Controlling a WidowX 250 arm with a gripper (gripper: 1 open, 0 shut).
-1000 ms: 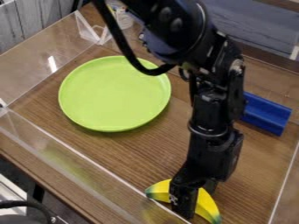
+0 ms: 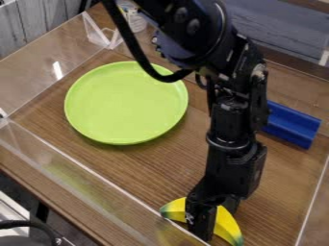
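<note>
My black gripper (image 2: 206,209) reaches down at the lower right, its fingers over a yellow banana (image 2: 225,227) lying on the wooden table (image 2: 129,173). The banana shows on both sides of the fingers; I cannot tell whether they are closed on it.
A green plate (image 2: 122,101) lies at the upper left. A blue block (image 2: 291,126) sits at the right behind the arm. Clear plastic walls edge the table at left and front. The middle left of the table is free.
The arm has shifted very slightly at the top; the fingers and banana look almost unchanged.
</note>
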